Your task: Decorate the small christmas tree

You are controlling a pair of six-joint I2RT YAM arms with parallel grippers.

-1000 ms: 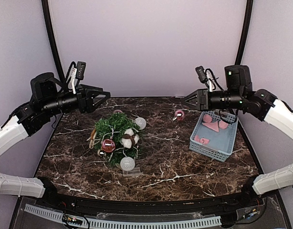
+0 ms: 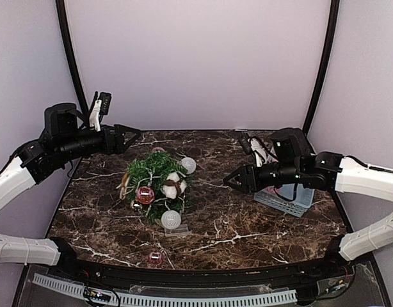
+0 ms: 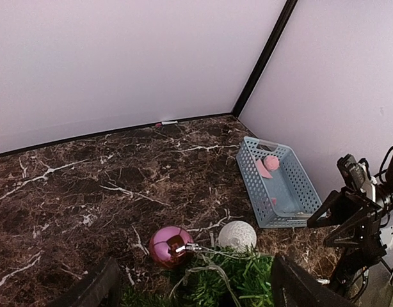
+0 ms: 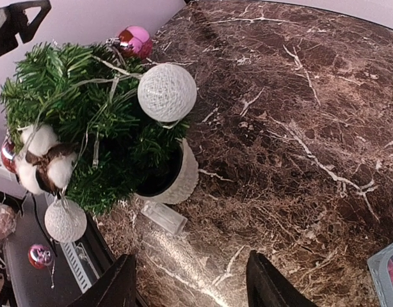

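Observation:
A small tree (image 2: 148, 169) in a white pot (image 4: 182, 179) carries pink, red and white baubles and a cotton flower (image 2: 174, 187). My left gripper (image 2: 126, 137) is raised above its back left; its fingers are apart with nothing held between them. My right gripper (image 2: 238, 179) hangs over the table right of the tree, its fingers apart in the right wrist view with nothing visible between them. A loose pink bauble (image 2: 155, 258) with a string is at the table's front edge, below the tree; in the right wrist view it appears (image 4: 40, 256) beyond that edge.
A blue basket (image 3: 280, 192) with pink pieces stands at the right, partly under my right arm. A clear block (image 4: 164, 216) lies by the pot. The middle and back of the table are mostly bare.
My right gripper has moved left and down toward the front. The pink bauble, earlier in the air near it, has moved down-left to the front edge. The left arm has shifted slightly left.

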